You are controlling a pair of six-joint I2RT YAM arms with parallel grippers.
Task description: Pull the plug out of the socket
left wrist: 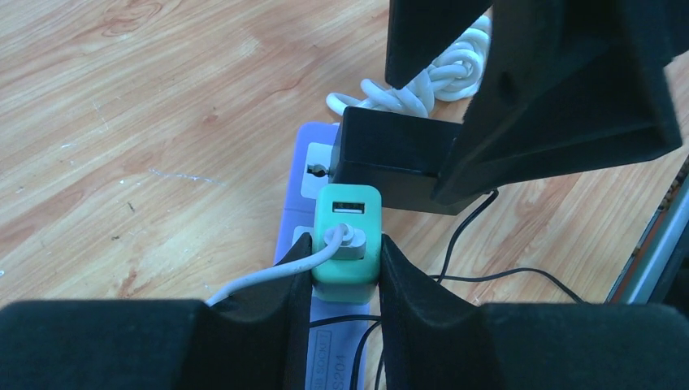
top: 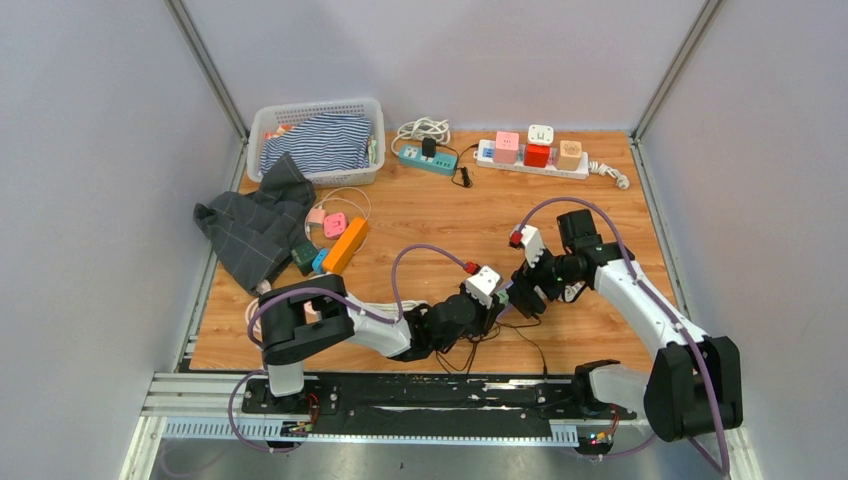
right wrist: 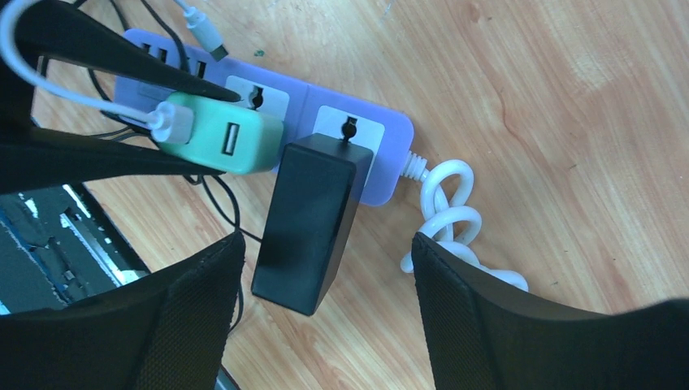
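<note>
A purple power strip (right wrist: 392, 130) lies on the wooden table between my two arms. On it sits a mint-green plug (left wrist: 357, 211) with a USB slot and a white cable; my left gripper is shut on its sides. Beside it a big black adapter (right wrist: 313, 219) sits at the strip's end socket, jutting over the edge. My right gripper is part open, its fingers (right wrist: 219, 276) apart on either side of the black adapter, no contact visible. From above, both grippers hide most of the strip.
The strip's white coiled cord (right wrist: 459, 219) lies near my right fingers. Thin black cables (left wrist: 520, 272) trail toward the table's front edge. A teal strip (top: 425, 159), a white strip (top: 560, 172) and a white basket (top: 375, 130) stand at the back. The table's middle is clear.
</note>
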